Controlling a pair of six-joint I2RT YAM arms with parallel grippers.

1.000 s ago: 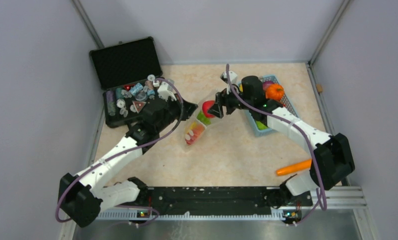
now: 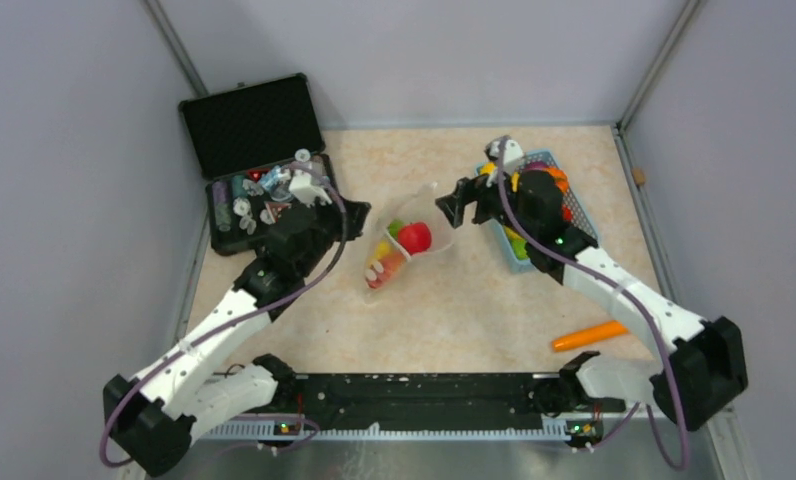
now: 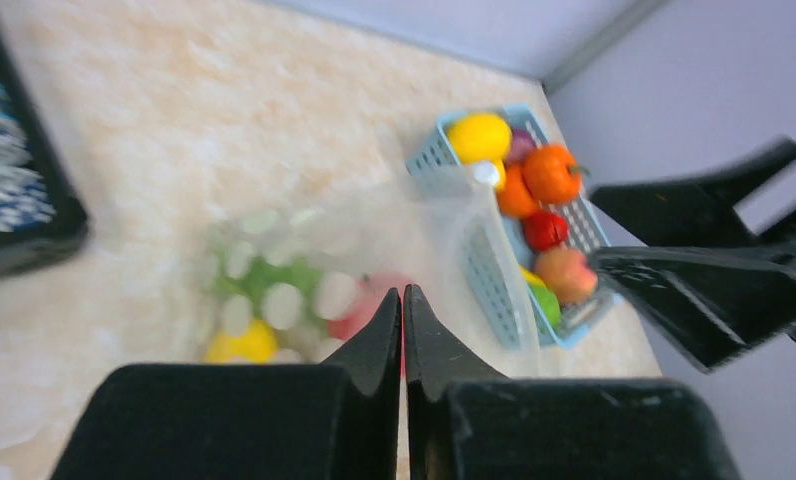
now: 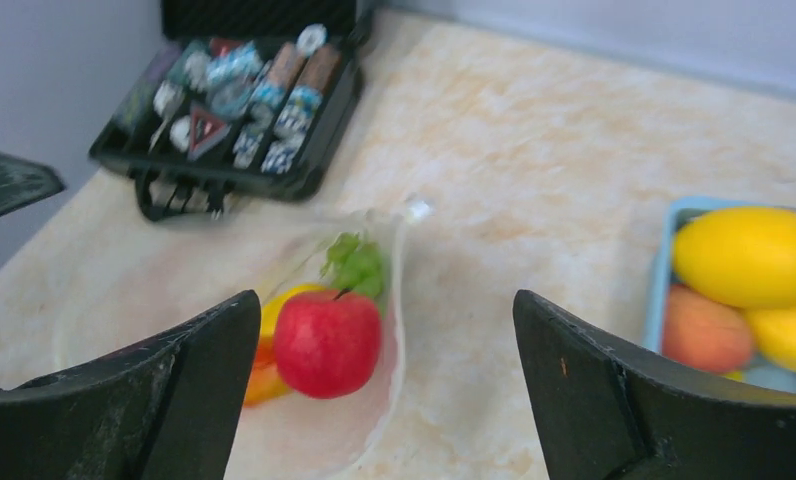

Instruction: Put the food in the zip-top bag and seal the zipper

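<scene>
The clear zip top bag [image 2: 434, 205] lies mid-table with its mouth gaping. Inside are a red apple-like food [image 2: 414, 237], something green [image 4: 358, 264] and yellow and orange food [image 2: 386, 260]. The red piece sits nearest the mouth, inside the film in the right wrist view. My left gripper is shut just left of the bag, and no film shows between its fingers. To the right of the bag mouth, my right gripper [image 2: 450, 205] stands open and empty. The zipper itself cannot be made out.
A blue basket [image 2: 514, 262] of assorted food stands at the right, partly under my right arm. An open black case [image 2: 219, 238] with small items is at back left. A carrot [image 2: 588, 335] lies front right. The table's front middle is clear.
The red food left my right gripper and settled into the bag. Since then, the right gripper has opened and backed off rightward, while the left one moved left.
</scene>
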